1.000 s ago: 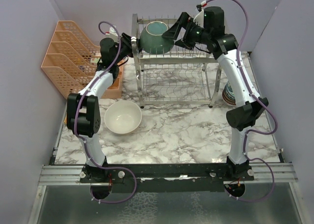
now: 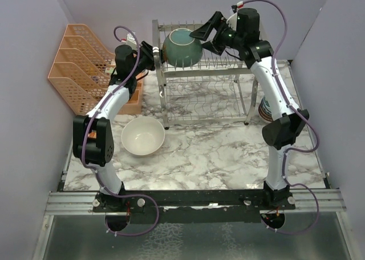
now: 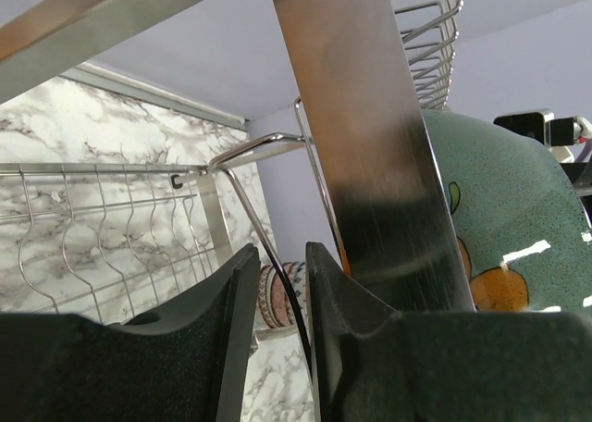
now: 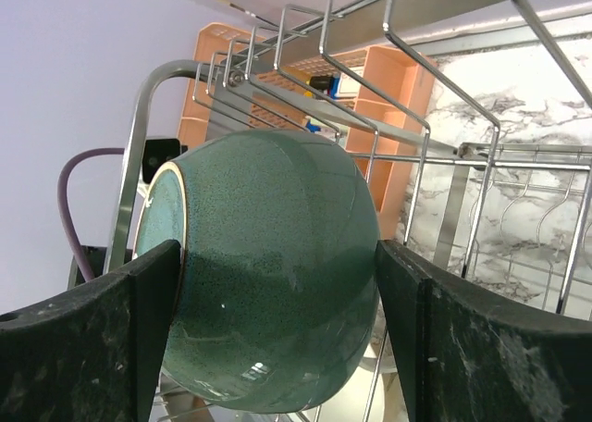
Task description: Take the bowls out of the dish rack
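Note:
A dark green bowl (image 2: 182, 52) lies on its side in the upper tier of the metal dish rack (image 2: 202, 72). My right gripper (image 2: 205, 39) is parted at the bowl's right; in the right wrist view its fingers flank the bowl (image 4: 268, 255), but contact is unclear. My left gripper (image 2: 153, 57) is at the rack's left post (image 3: 370, 144), its fingertips slightly apart around a thin bar; whether it grips cannot be told. A white bowl (image 2: 142, 135) rests on the counter, lower left. Patterned bowls (image 2: 265, 109) stand stacked at right, partly hidden.
An orange slotted organizer (image 2: 74, 66) stands at the back left. Grey walls close in both sides. The front middle of the marble counter (image 2: 211, 157) is clear.
Both arms have shifted very slightly at the rack, and the green bowl has moved a few pixels down in the top view.

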